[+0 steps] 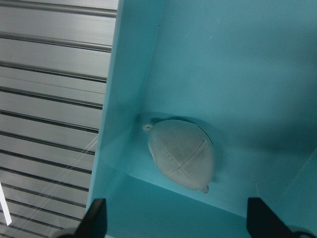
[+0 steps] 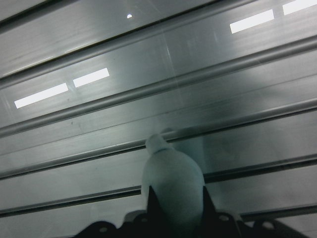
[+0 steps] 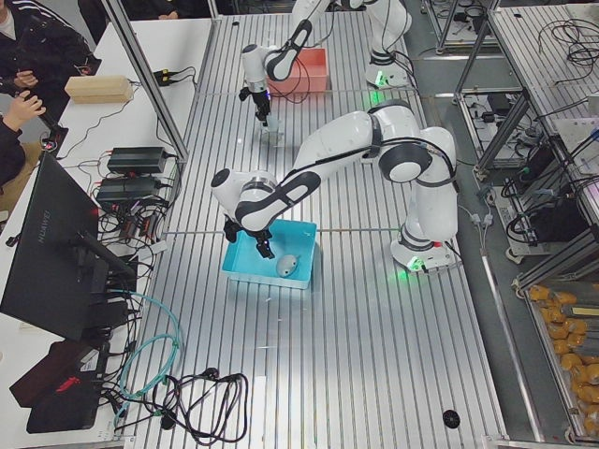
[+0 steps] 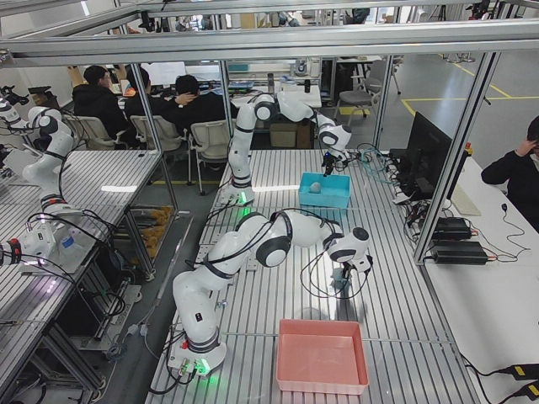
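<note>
A small grey plush toy [image 3: 288, 265] lies in a blue bin [image 3: 267, 281], near one side in the left wrist view [image 1: 181, 151]. My left gripper [image 3: 247, 241] hangs over that bin, its fingers apart at the lower edge of its wrist view, nothing between them. At the other end of the table, my right gripper [image 4: 345, 276] is low over the slatted top, shut on a pale soft object [image 2: 173, 178], which fills the space between its fingers in the right wrist view.
A red bin [image 4: 320, 358] stands beside the right arm. Cables and a monitor [image 3: 51, 248] line the table's side. The slatted table [image 3: 337, 355] is largely clear beyond the blue bin.
</note>
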